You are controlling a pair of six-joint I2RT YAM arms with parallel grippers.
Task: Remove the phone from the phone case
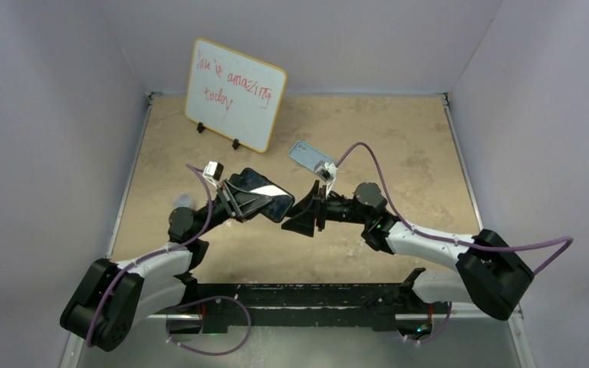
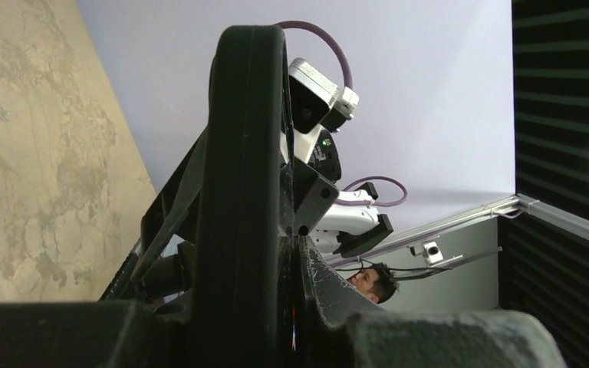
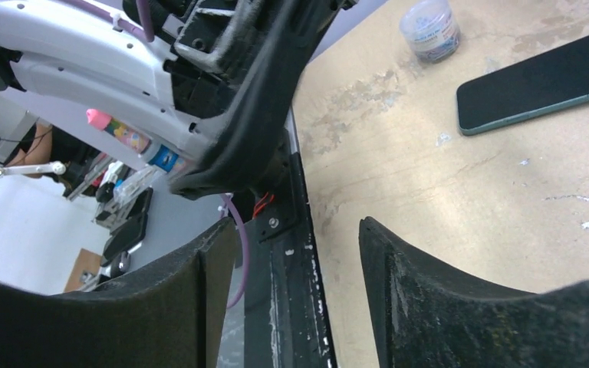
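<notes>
My left gripper holds a black phone in its case up off the table, between its fingers. In the left wrist view the phone stands edge-on, filling the middle. To its right, my right gripper is open with nothing between its fingers, close to the phone but apart from it. In the right wrist view its two fingertips stand wide apart. Whether the phone sits fully inside the case cannot be told.
A light-blue phone lies on the table behind the grippers. A whiteboard stands at the back left. A small clear jar sits on the table. The back right is clear.
</notes>
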